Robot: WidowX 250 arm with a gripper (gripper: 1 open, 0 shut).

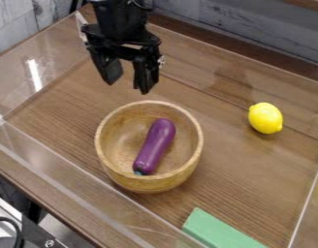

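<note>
A wooden bowl [110, 145] holds a purple eggplant [154, 145]. My black gripper [128, 76] hangs above and behind the bowl, open, with nothing seen between its fingers. A yellow lemon [266, 118] lies to the right on the wooden surface, and a green block [221, 232] lies at the front right.
The wooden floor [233, 165] is clear between bowl and lemon. Grey walls [239, 29] stand at the back, and a clear edge runs along the lower left.
</note>
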